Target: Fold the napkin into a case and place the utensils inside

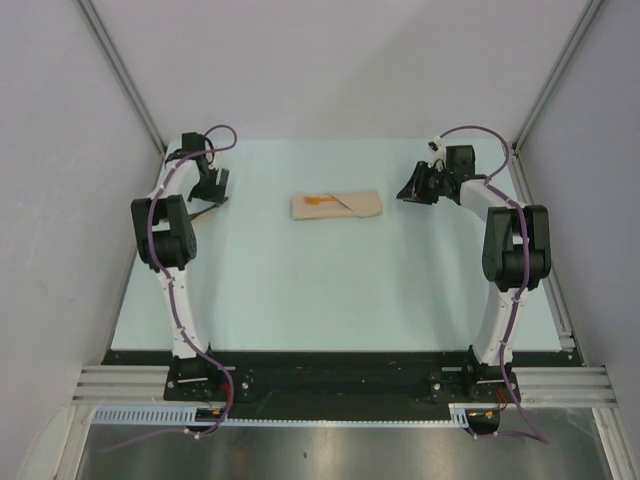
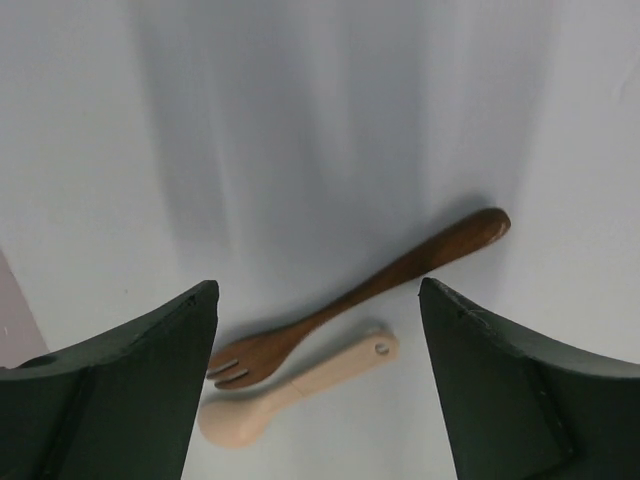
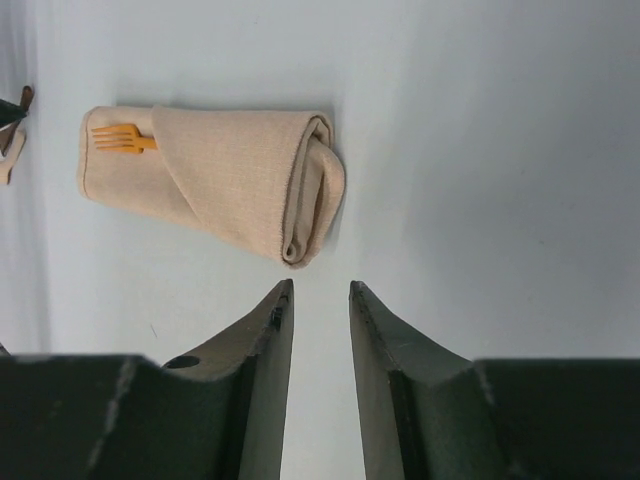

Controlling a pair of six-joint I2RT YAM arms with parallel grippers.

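Observation:
The beige napkin [image 1: 355, 208] lies folded in the table's middle, with an orange fork [image 3: 120, 138] tucked in, tines showing. At the left, a dark wooden fork [image 2: 420, 258] lies beside a pale wooden spoon [image 2: 320, 375]. My left gripper is open directly over these two utensils, nothing between its fingers. My right gripper stands right of the napkin with its fingers part open and nothing between them.
The white table [image 1: 320, 290] is clear in front of the napkin and behind it. Its edges run beside both arms.

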